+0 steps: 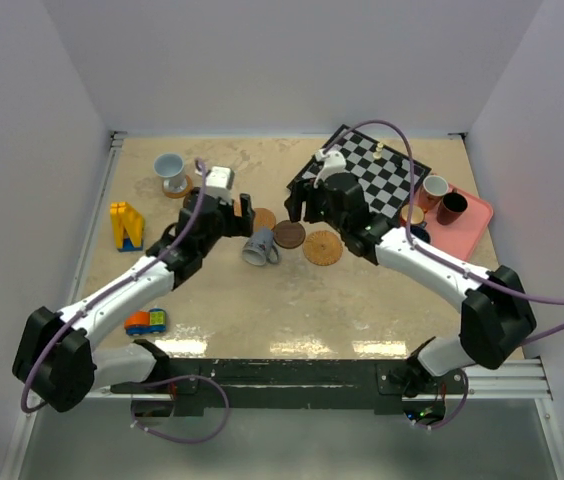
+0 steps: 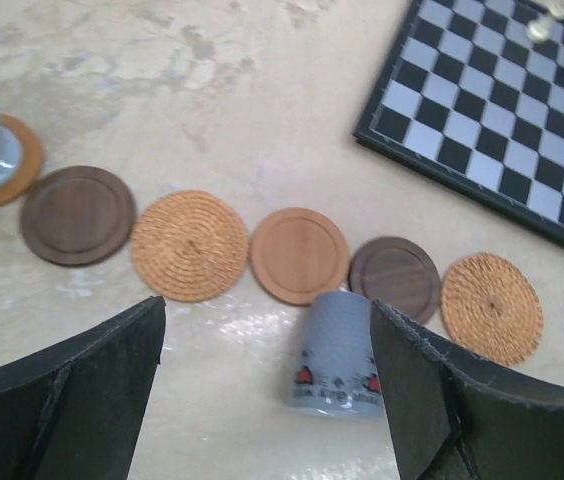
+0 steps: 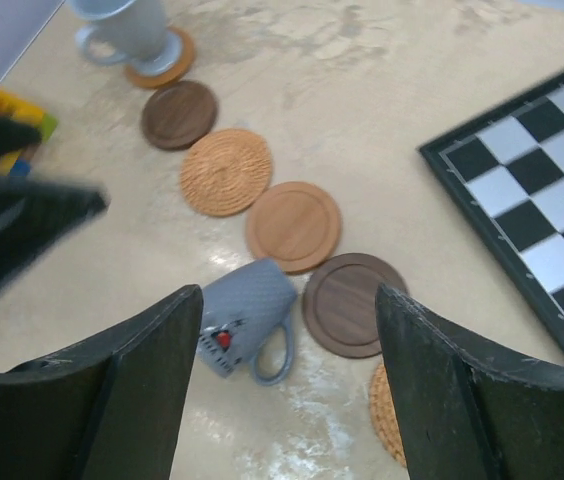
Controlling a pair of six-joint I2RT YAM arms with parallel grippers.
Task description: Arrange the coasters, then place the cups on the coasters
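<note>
A grey-blue cup [image 1: 260, 250] lies on its side just left of a dark round coaster [image 1: 289, 234], as the right wrist view [image 3: 247, 310] also shows, its handle toward the right. My left gripper [image 1: 228, 214] is open above and left of the cup, nothing between its fingers. My right gripper [image 1: 299, 205] is open above the coasters, empty, with the cup between and beyond its fingers in its wrist view.
More coasters [image 2: 189, 245] form a row, with an upright cup [image 1: 169, 172] at back left. A chessboard [image 1: 382, 178] and pink tray [image 1: 462, 232] with cups are right. Toys [image 1: 126, 226] stand left; the front is clear.
</note>
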